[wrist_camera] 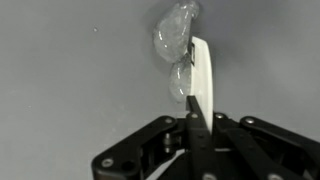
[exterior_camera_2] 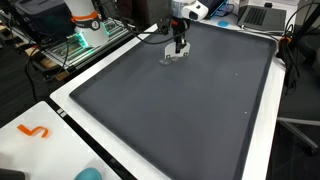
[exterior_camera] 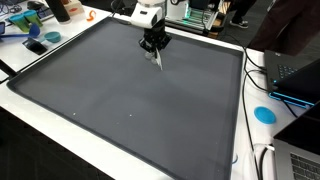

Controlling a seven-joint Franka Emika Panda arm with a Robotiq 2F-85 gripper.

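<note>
A thin white flat piece (wrist_camera: 203, 75) stands edge-on between the fingertips of my gripper in the wrist view, and the fingers are shut on it. From the second exterior view, the white piece (exterior_camera_2: 177, 51) shows its broad face below the gripper (exterior_camera_2: 181, 40), close to the grey surface. A crumpled clear plastic item (wrist_camera: 174, 32) lies right beside it; whether the two are joined I cannot tell. In the first exterior view the gripper (exterior_camera: 156, 46) is at the board's far side, with the white piece (exterior_camera: 159, 59) under it.
The grey board (exterior_camera: 130, 105) is otherwise bare across its middle and front. A blue round lid (exterior_camera: 265, 115) and laptops sit past its right edge. An orange item (exterior_camera_2: 33, 130) lies on the white table in the second exterior view.
</note>
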